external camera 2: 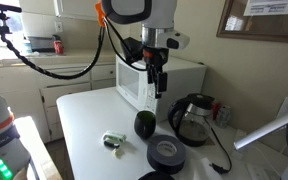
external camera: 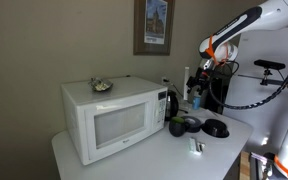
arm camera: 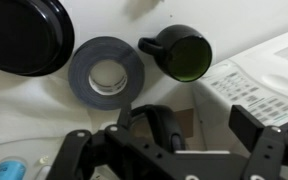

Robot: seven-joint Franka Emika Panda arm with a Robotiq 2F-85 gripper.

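Note:
My gripper stands open in the wrist view, with nothing held between its fingers. In exterior view 2 it hangs in the air above the counter, near the microwave (external camera 2: 184,80). A black mug (arm camera: 187,55) with a green inside lies below it, beside a grey roll of tape (arm camera: 84,72). The black round dish (arm camera: 24,30) is at the upper left of the wrist view. Partly hidden behind the gripper is the dark kettle (arm camera: 164,122); exterior view 2 shows the kettle (external camera 2: 194,125) right of the mug (external camera 2: 145,124).
Small pale items (external camera 2: 114,138) lie on the white counter left of the mug. A bowl (external camera: 101,86) sits on the microwave. One blue bottle (external camera: 196,103) stands at the back right. The counter's left part in exterior view 2 is clear.

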